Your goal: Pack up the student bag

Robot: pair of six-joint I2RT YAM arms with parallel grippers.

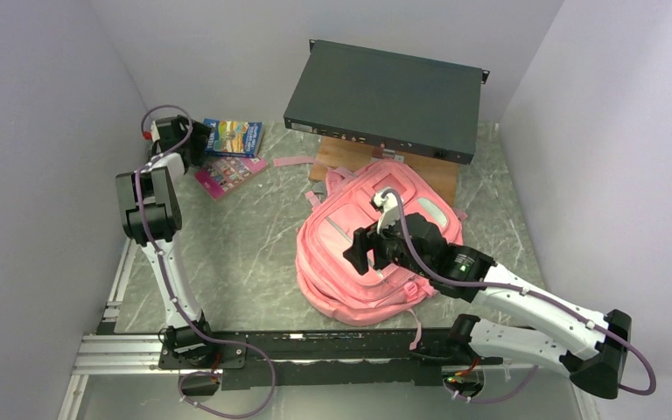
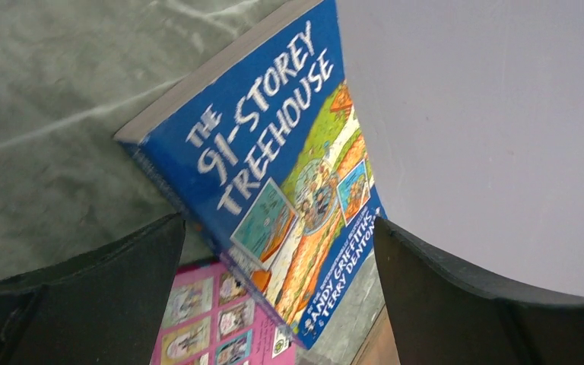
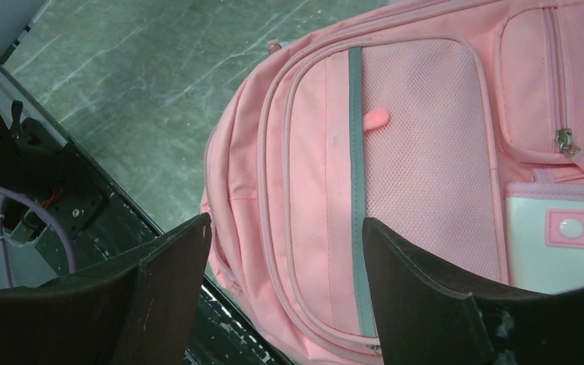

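A pink backpack (image 1: 341, 262) lies flat on the table, and my right gripper (image 1: 360, 252) hangs over its front. In the right wrist view the fingers (image 3: 163, 285) stand apart above the mesh pocket (image 3: 433, 129), with only the bag beneath them. At the back left lies a blue book (image 2: 274, 144), "The 91-Storey Treehouse", its spine and cover showing. My left gripper (image 1: 199, 140) is beside its left end, open, and the book appears between the fingers without being gripped. A pink book (image 1: 227, 175) lies just in front, its corner near the blue book's lower edge.
Behind the backpack, a dark flat box (image 1: 385, 96) stands above a wooden board (image 1: 437, 175). Walls close in the left, back and right sides. Bare table (image 1: 241, 254) lies between the left arm and the backpack.
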